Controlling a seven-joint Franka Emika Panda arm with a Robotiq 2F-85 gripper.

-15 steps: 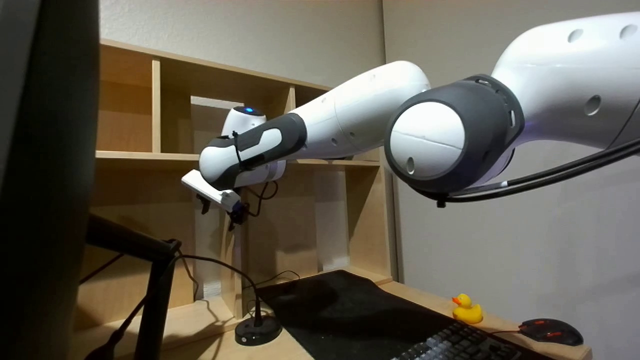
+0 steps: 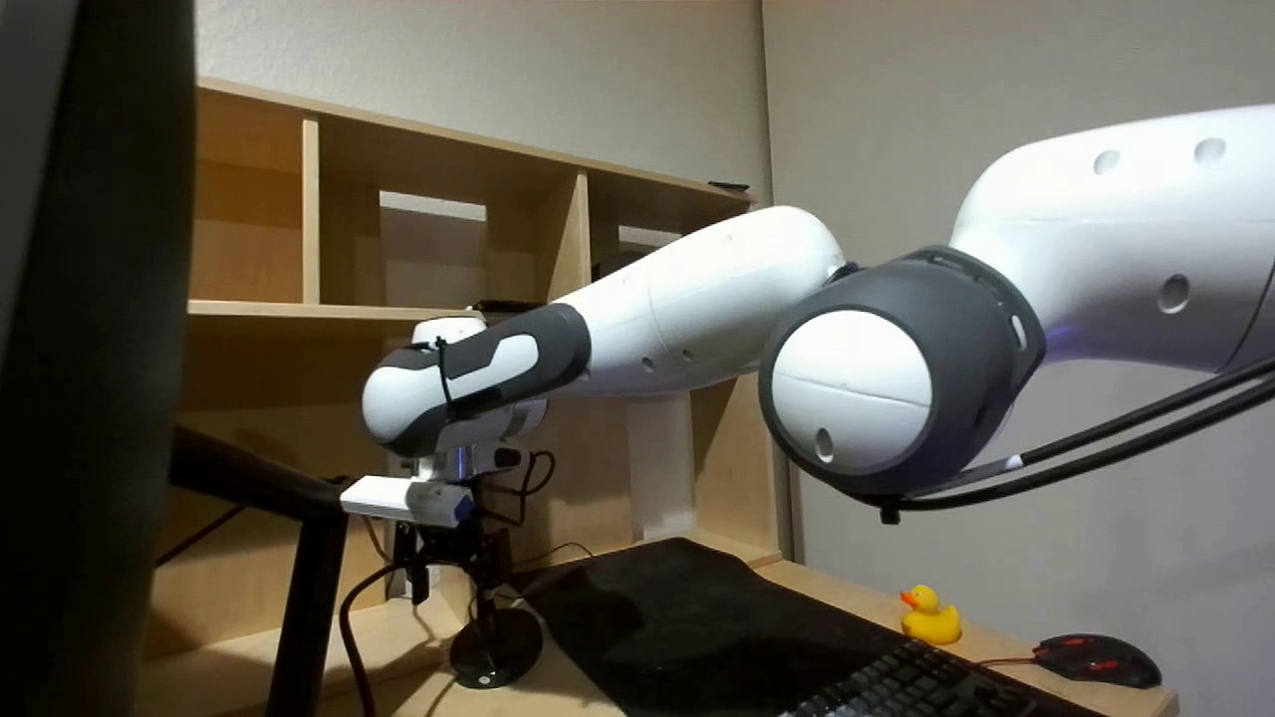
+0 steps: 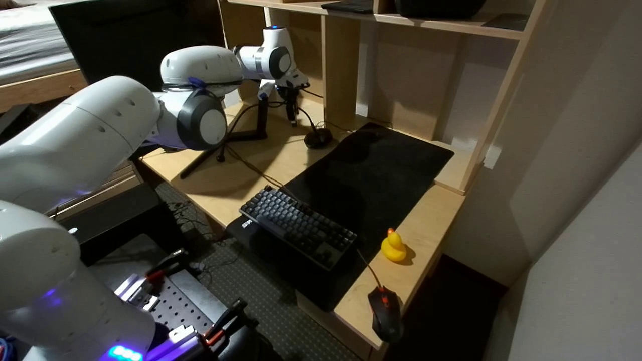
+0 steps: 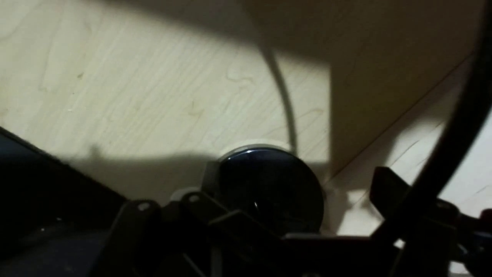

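Observation:
A black device with a round base (image 2: pixel 499 651) and a thin curved neck (image 2: pixel 348 615) stands at the back left of the desk. In exterior view 1 its base looks tilted. My gripper (image 2: pixel 450 572) is low beside the neck, pointing down, with its fingers apart. In the wrist view the base (image 4: pixel 276 194) shows below and between the fingers, and a thick dark curve (image 4: pixel 461 124) crosses over the right finger. Exterior view 2 has the gripper (image 3: pixel 292 114) just left of the round base (image 3: pixel 317 139). Whether the neck passes between the fingers is hard to tell.
A black mat (image 3: pixel 385 168) with a keyboard (image 3: pixel 298 222) covers the desk's middle. The yellow duck (image 3: pixel 394 246) and the mouse (image 3: pixel 385 313) are near the right edge. A monitor stand (image 2: pixel 305 597) is close on the left; shelving (image 2: pixel 478 311) rises behind.
The arm has come down from shelf height to near the device, and the gripper now points more straight down. The device's base has shifted slightly left and tilted; its neck's arc has changed.

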